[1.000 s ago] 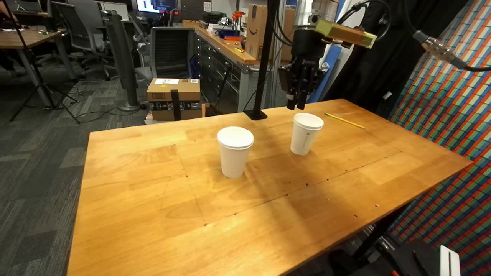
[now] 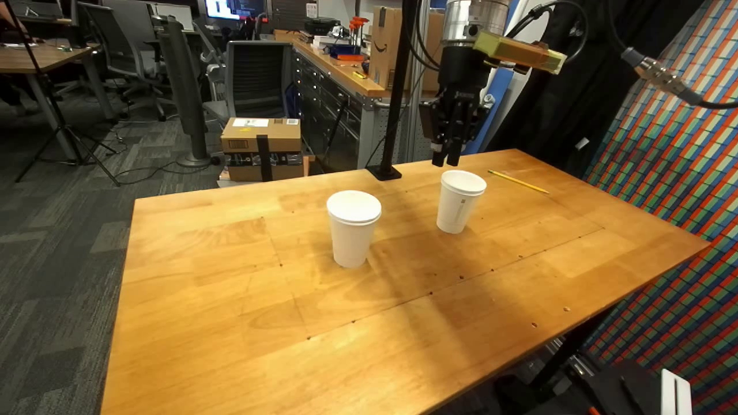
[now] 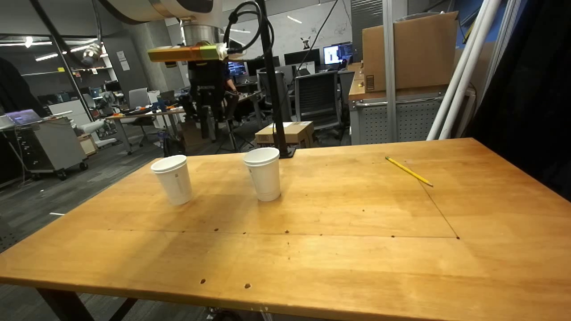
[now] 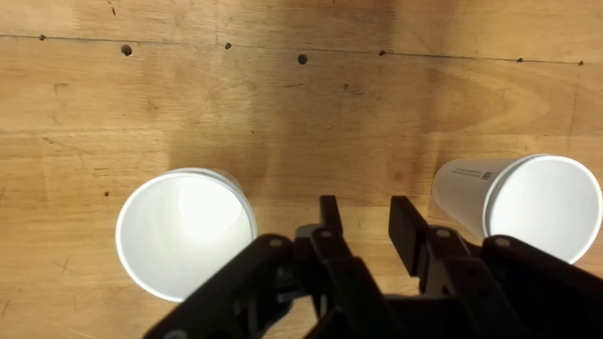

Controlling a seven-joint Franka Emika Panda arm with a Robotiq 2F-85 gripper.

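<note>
Two white paper cups stand upright on the wooden table (image 2: 228,304), mouths up. In the wrist view one cup (image 4: 181,237) is at the left, its inside looking empty, and the other cup (image 4: 545,203) is at the right edge. My gripper hangs above the table between the two, open, with bare wood showing between its fingertips. From the first exterior view, the gripper (image 2: 447,160) appears just above and behind the right-hand cup (image 2: 456,202), clear of it. The right-hand cup stands nearer the table's middle.
A yellow pencil (image 3: 409,171) lies flat on the table, well away from the cups. A black post (image 3: 274,80) rises from the table's back edge behind the cups. The front of the table is bare.
Hardly anything differs: the gripper sits very slightly lower than a second ago. Both cups and the pencil are where they were.
</note>
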